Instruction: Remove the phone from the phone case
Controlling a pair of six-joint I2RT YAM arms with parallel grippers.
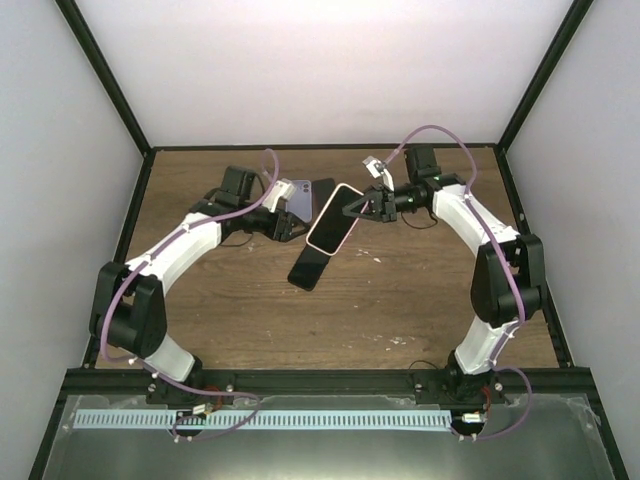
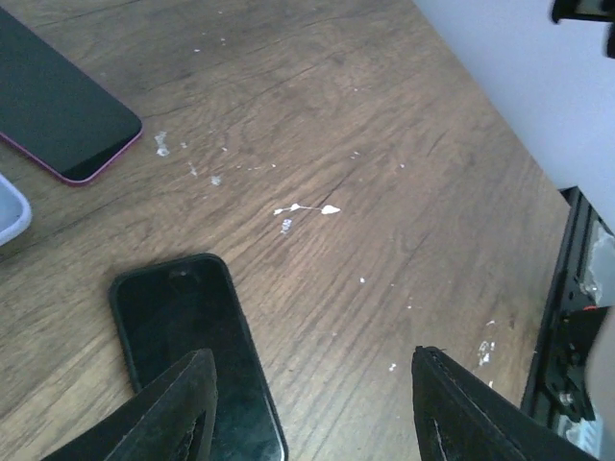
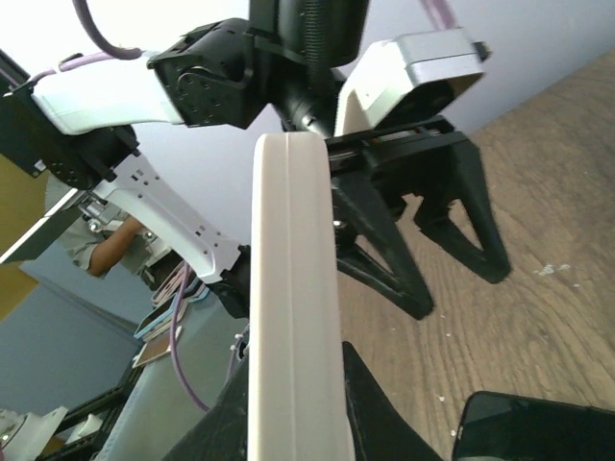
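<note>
The pale pink-rimmed phone case (image 1: 335, 220), its face black, hangs tilted over the table. My right gripper (image 1: 368, 210) is shut on its upper right side. In the right wrist view the pale side wall of the case (image 3: 298, 288) stands between the fingers. Whether a phone sits inside it I cannot tell. Just left of the case is my left gripper, open, its fingers well apart and the gap empty in the left wrist view. From the right wrist view, the left gripper also shows spread fingertips.
A black phone-shaped slab (image 1: 308, 268) lies on the table under the case. Behind are another black slab (image 1: 323, 190) and an empty lavender phone (image 1: 300, 200) case. The front of the wooden table (image 1: 400, 320) is clear.
</note>
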